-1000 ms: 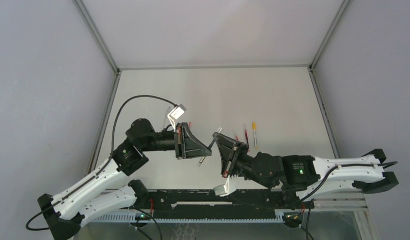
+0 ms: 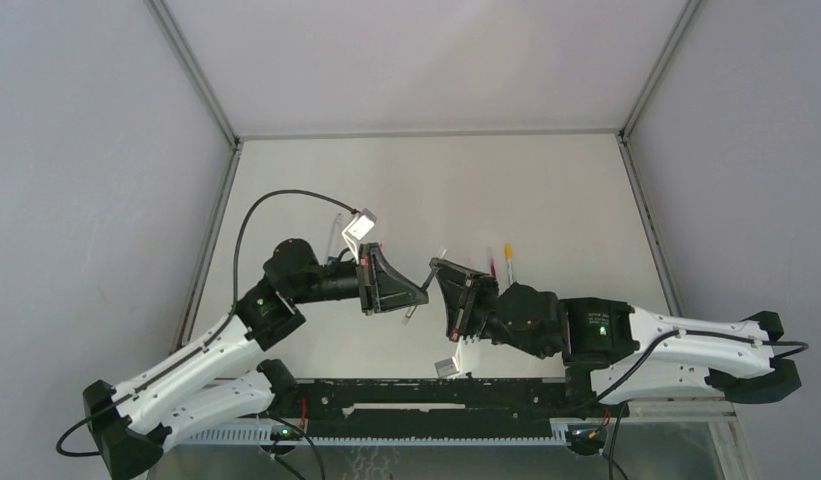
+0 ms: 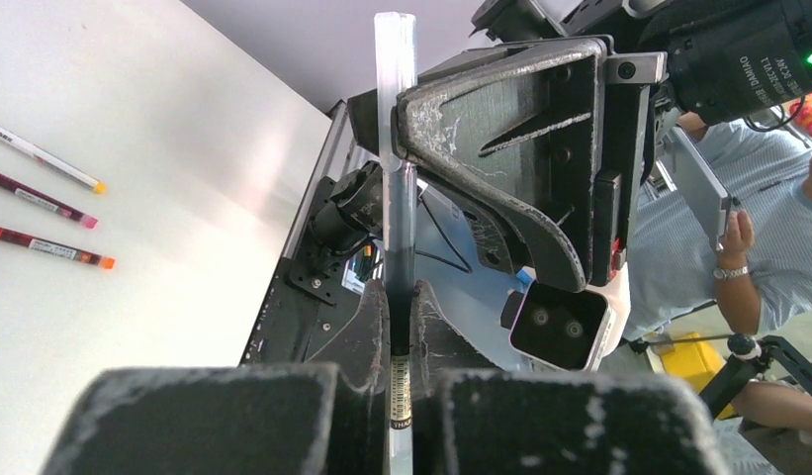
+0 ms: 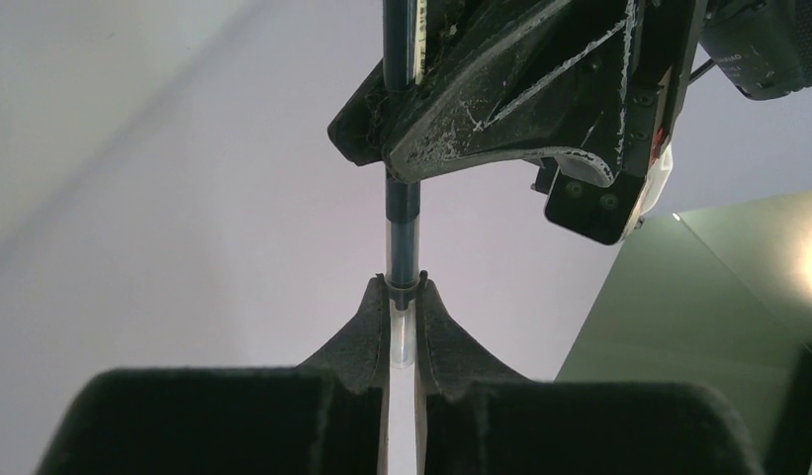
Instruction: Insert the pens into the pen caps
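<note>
A dark pen (image 3: 400, 237) stands lengthwise between the grippers, which face each other above the table's middle. My left gripper is shut on the pen's barrel. A clear cap (image 3: 396, 49) is on the upper end in the left wrist view, beside my right gripper's fingertips. In the right wrist view my right gripper has its fingertips close around that clear end; whether they grip it or stand slightly apart is hard to tell. How deep the pen sits in the cap is unclear.
Several pens lie on the white table (image 2: 546, 190), among them a yellow-tipped one (image 2: 509, 262), a pink one (image 3: 45, 201) and an orange-tipped one (image 3: 45, 245). The back of the table is clear; the frame's walls bound both sides.
The right arm has shifted slightly up in the top view, its gripper creeping along with the pen's upper end. The left arm has moved slightly to the right.
</note>
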